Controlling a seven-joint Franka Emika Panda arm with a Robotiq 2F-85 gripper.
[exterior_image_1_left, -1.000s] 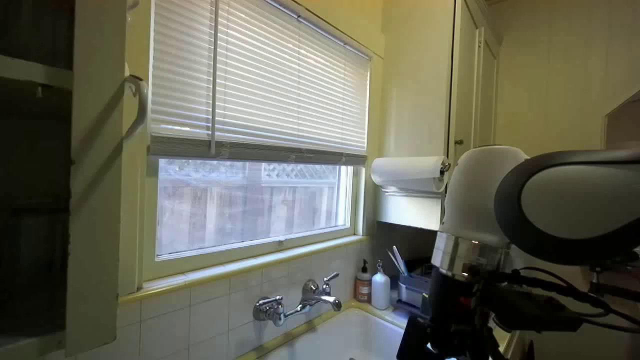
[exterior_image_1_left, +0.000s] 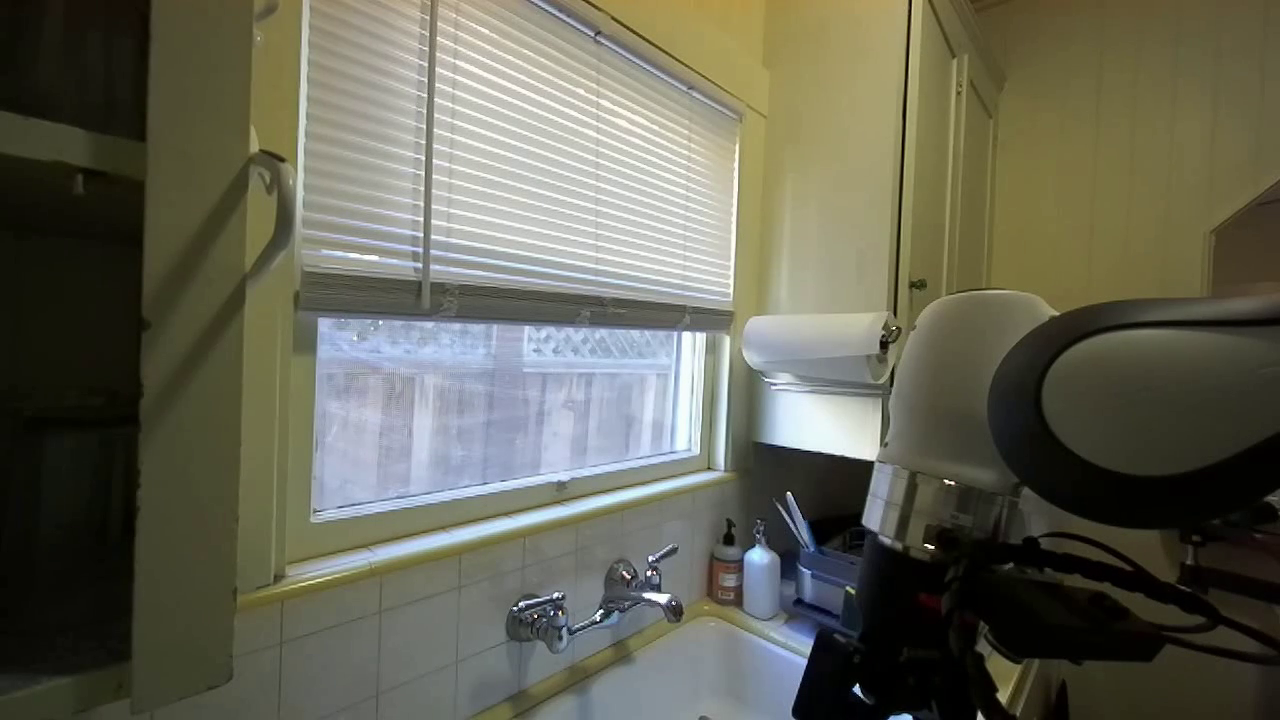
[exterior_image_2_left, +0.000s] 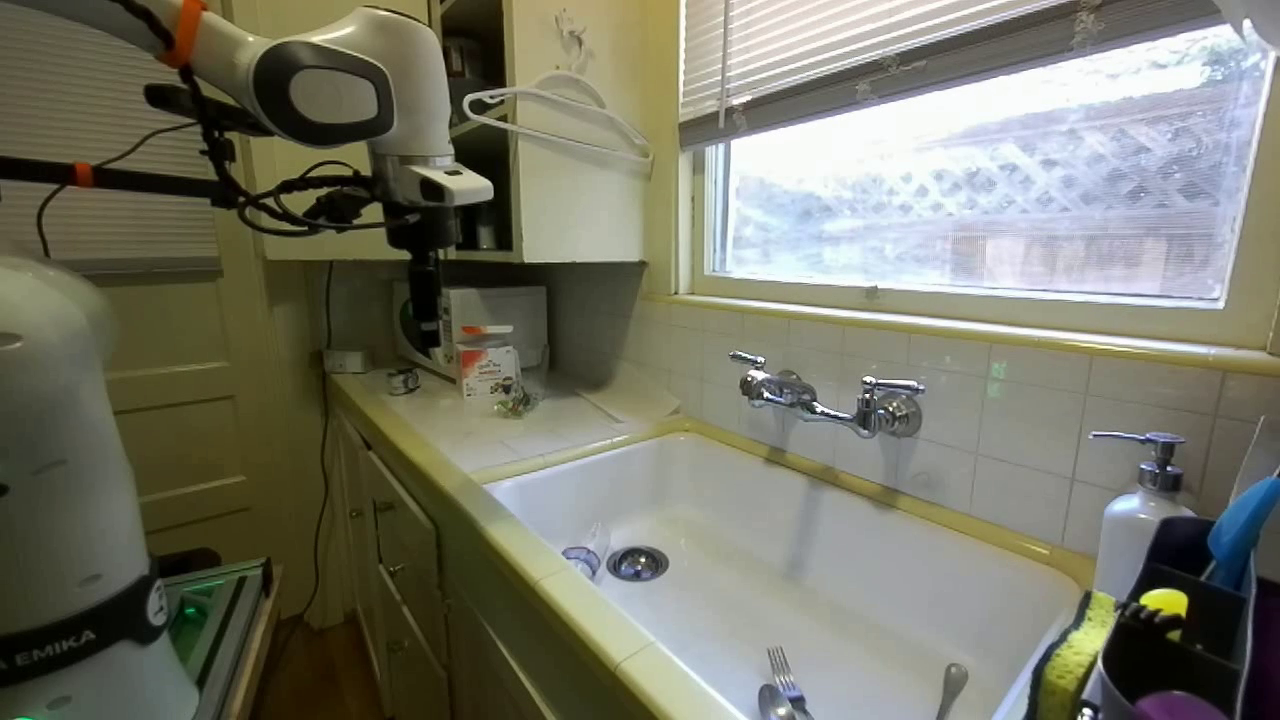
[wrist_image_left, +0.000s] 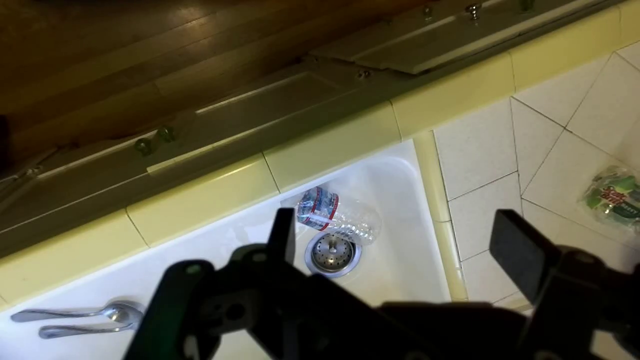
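Observation:
My gripper stands open above the sink and counter, its two dark fingers wide apart in the wrist view with nothing held between them. Well below, a clear plastic bottle (wrist_image_left: 339, 215) with a blue and red label lies on its side in the white sink (wrist_image_left: 399, 276), close to the metal drain (wrist_image_left: 332, 252). A spoon (wrist_image_left: 123, 313) and another piece of cutlery (wrist_image_left: 84, 329) rest farther along the sink floor. On the tiled counter, a clear sponge packet (wrist_image_left: 615, 195) lies to the right of the gripper.
A small box (exterior_image_2_left: 489, 367) stands on the counter near a larger white appliance (exterior_image_2_left: 516, 314). The faucet (exterior_image_2_left: 828, 402) juts from the tiled wall over the sink. At the sink's far end are a white soap bottle (exterior_image_2_left: 1134, 528) and a sponge (exterior_image_2_left: 1076, 654). A white hanger (exterior_image_2_left: 564, 120) hangs by the cabinet.

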